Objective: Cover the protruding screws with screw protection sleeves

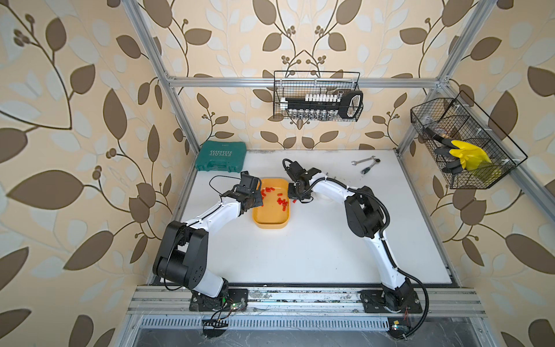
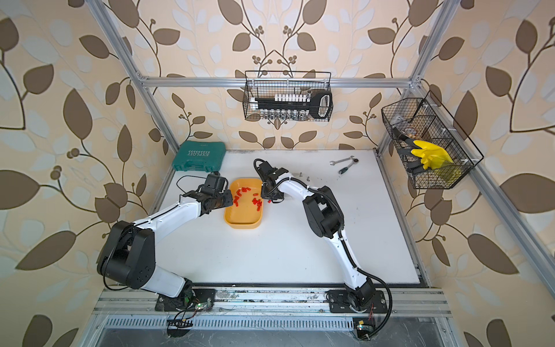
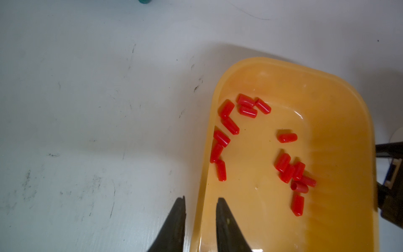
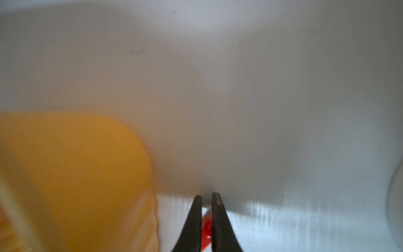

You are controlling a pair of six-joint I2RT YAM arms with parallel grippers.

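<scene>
An orange tray [image 3: 260,214] holds several red sleeves [image 3: 287,137]. In the left wrist view my left gripper is over the tray's left rim, fingertips apart; whether anything sits between them is unclear. In the right wrist view my right gripper is beside the tray's right wall [image 4: 105,168], low over the white table, with a red sleeve [image 4: 206,235] lying at its fingertips, which are slightly apart; whether it grips the sleeve is unclear. Small screws [image 2: 307,178] stand right of the tray in the top right view, partly behind the right arm.
A green case [image 1: 220,156] lies at the back left. A wrench [image 1: 362,160] and another tool [image 1: 370,166] lie at the back right. Wire baskets hang on the back and right frame. The front of the table [image 1: 300,254] is clear.
</scene>
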